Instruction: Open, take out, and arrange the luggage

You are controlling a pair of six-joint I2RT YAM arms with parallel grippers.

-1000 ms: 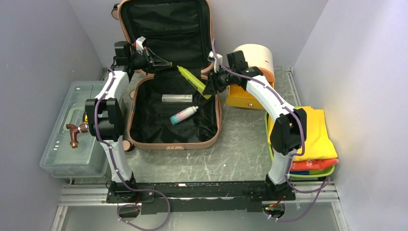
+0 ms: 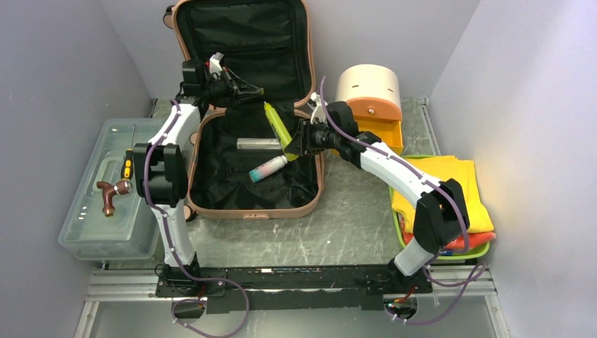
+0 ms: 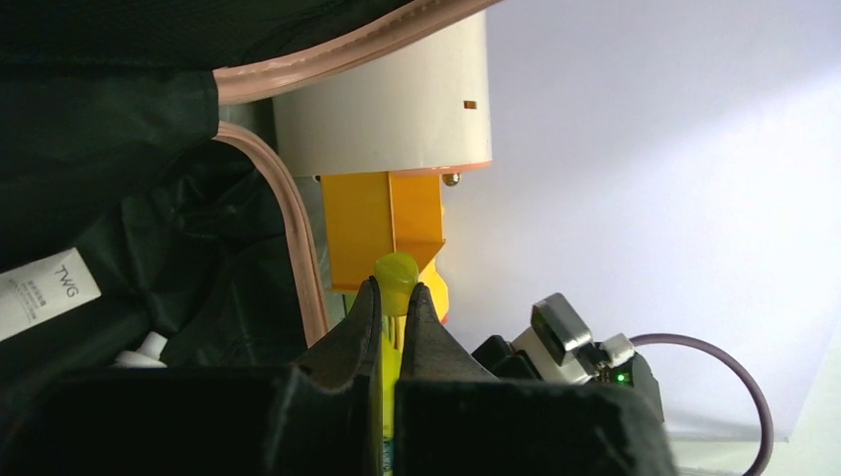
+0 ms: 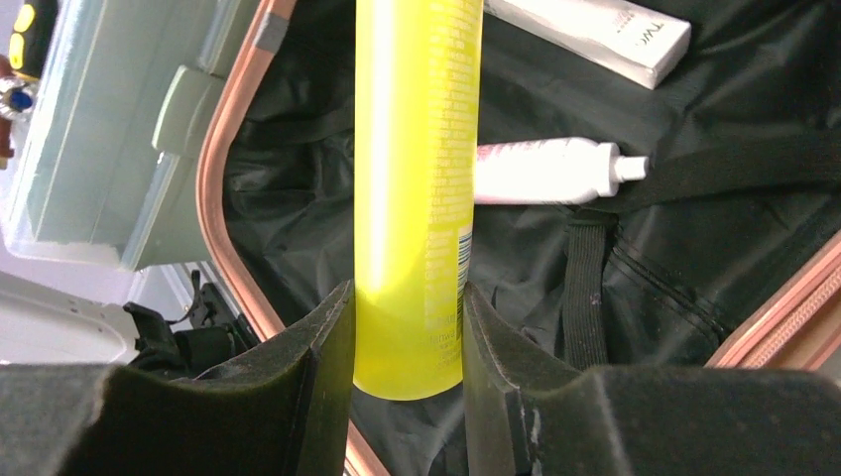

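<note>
Inside the open suitcase (image 2: 256,210) a white TWG box (image 2: 258,144) and a white spray bottle (image 2: 266,168) lie on dark lining. A long yellow bottle (image 4: 412,198) is in my right gripper, held over the suitcase by its lower end; whether the fingers grip it firmly I cannot tell. My left gripper is shut on a small yellow cap (image 3: 396,273) above the suitcase's back part. In the top view the bottle's upper end is apart from that cap.
A cream cabinet (image 2: 367,81) with an open yellow drawer stands right of the suitcase. A green basket (image 2: 462,254) with yellow cloth is at right, a lidded plastic box (image 2: 91,225) with a faucet and tool at left. The front table is clear.
My left gripper has moved right with the cap. My right arm has shifted slightly forward and down, and the yellow bottle stands a little more steeply in the top view.
</note>
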